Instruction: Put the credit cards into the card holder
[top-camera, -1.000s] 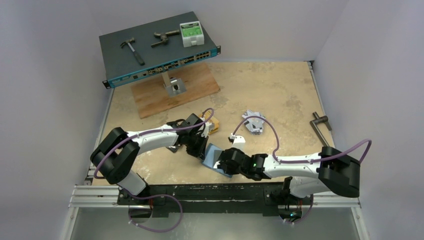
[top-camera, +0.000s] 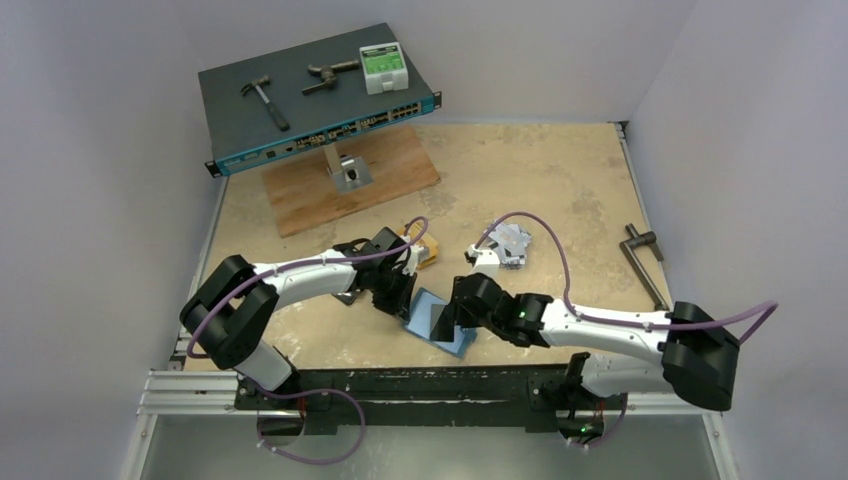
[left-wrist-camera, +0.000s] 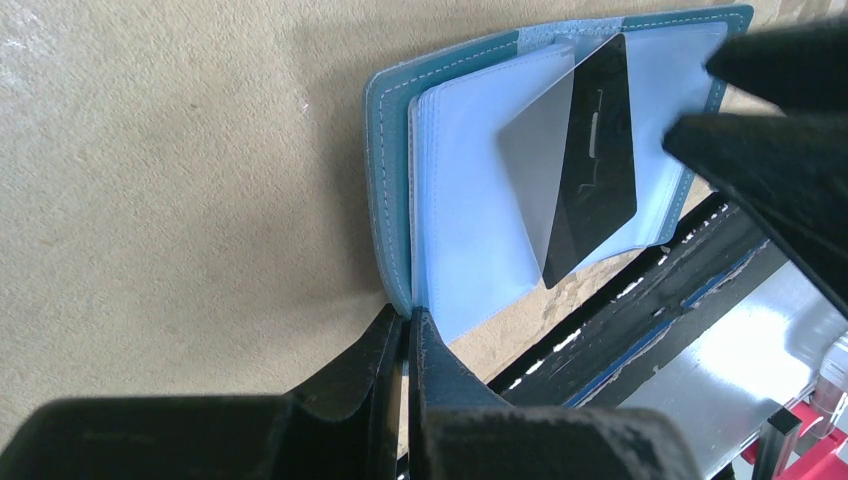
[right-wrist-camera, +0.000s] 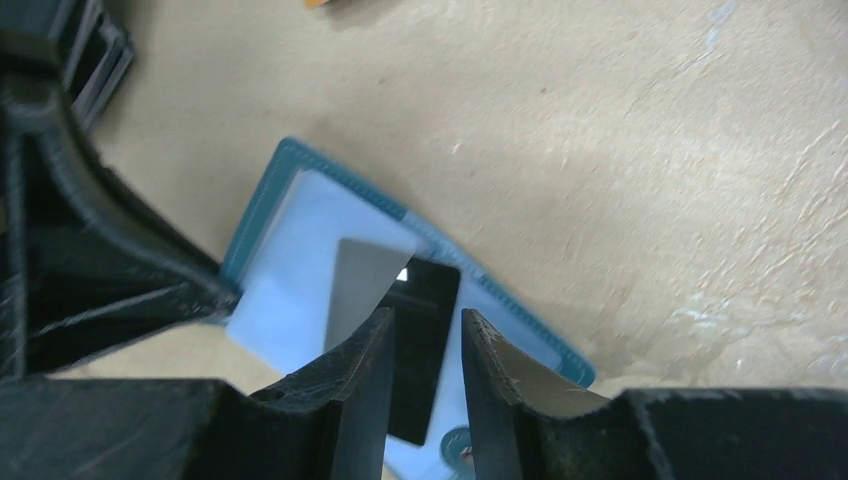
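Note:
The blue card holder (top-camera: 420, 312) lies opened flat on the table, with translucent sleeves (left-wrist-camera: 470, 170). A dark card (left-wrist-camera: 600, 150) rests on it, its left part showing greyer, as if under a frosted sleeve. At the holder's near left corner my left gripper is shut, a thin bit of the blue edge between its fingertips. Above the card, my right gripper stands part open with nothing between its fingers. In the top view that gripper hides the holder's right part.
Farther back lie a crumpled silvery piece (top-camera: 510, 245) and a yellow-orange object (top-camera: 427, 247), partly behind the left arm. A dark object (top-camera: 347, 297) shows under that arm. The table's right side is mostly clear up to a metal handle (top-camera: 645, 265).
My right gripper has moved up and away from the holder, toward the back, uncovering more of the holder and card. The left arm has stayed in place.

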